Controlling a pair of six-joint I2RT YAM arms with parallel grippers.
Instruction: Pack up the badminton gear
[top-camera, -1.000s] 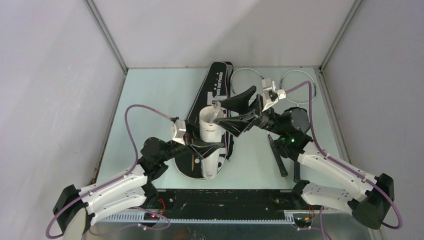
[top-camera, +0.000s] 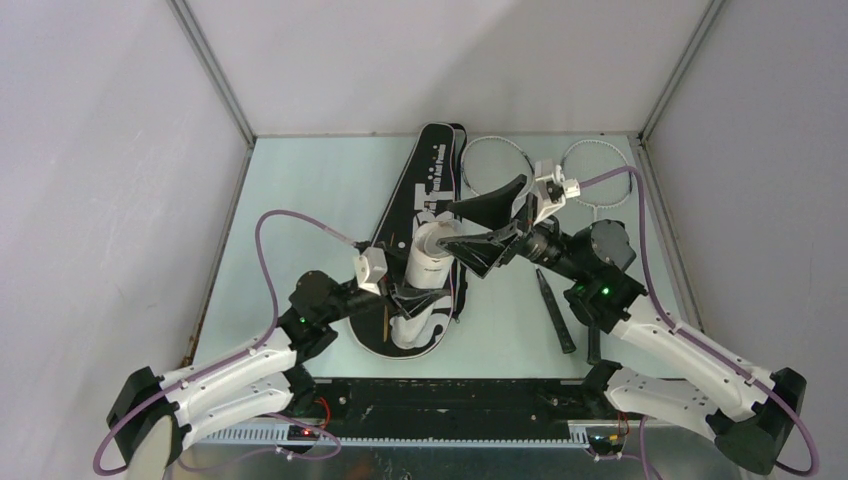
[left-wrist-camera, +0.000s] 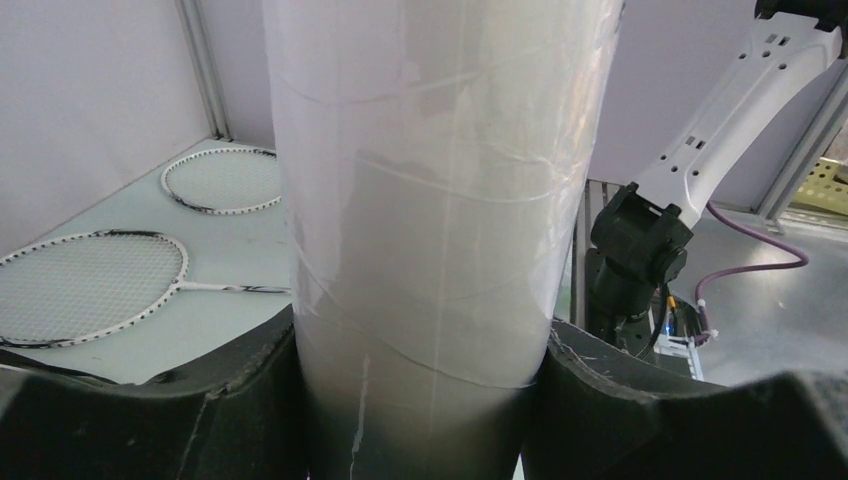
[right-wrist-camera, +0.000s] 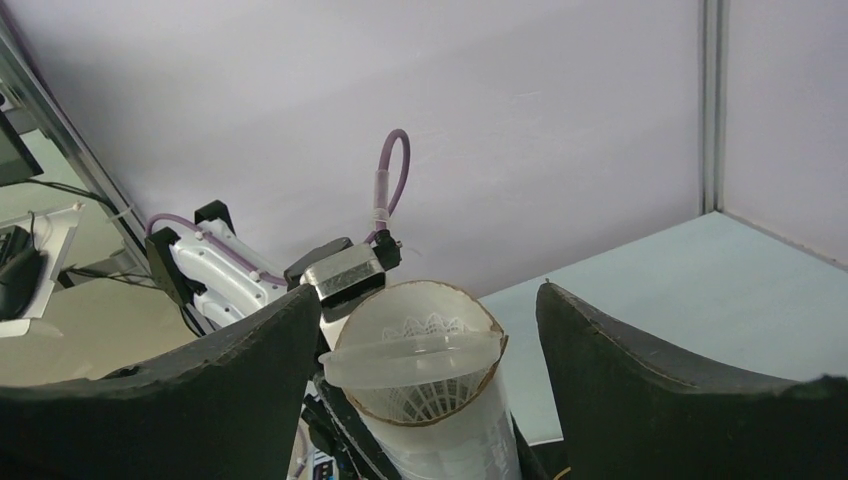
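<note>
A white shuttlecock tube (top-camera: 428, 262) is held by my left gripper (top-camera: 413, 293), shut on it, over the black racket bag (top-camera: 405, 200); in the left wrist view the tube (left-wrist-camera: 430, 200) fills the middle. In the right wrist view its open top (right-wrist-camera: 418, 395) shows shuttlecocks inside, with a translucent lid (right-wrist-camera: 410, 357) lying across the mouth. My right gripper (top-camera: 470, 230) stands part open at the tube's top, its fingers either side of the mouth in that view.
Two rackets (top-camera: 596, 143) lie at the back right, and the dark handle of one lies right of the bag. The left part of the table (top-camera: 300, 200) is clear.
The tube and my left gripper have shifted slightly right. My right gripper has moved a little right, and the clear lid at the mouth sits differently.
</note>
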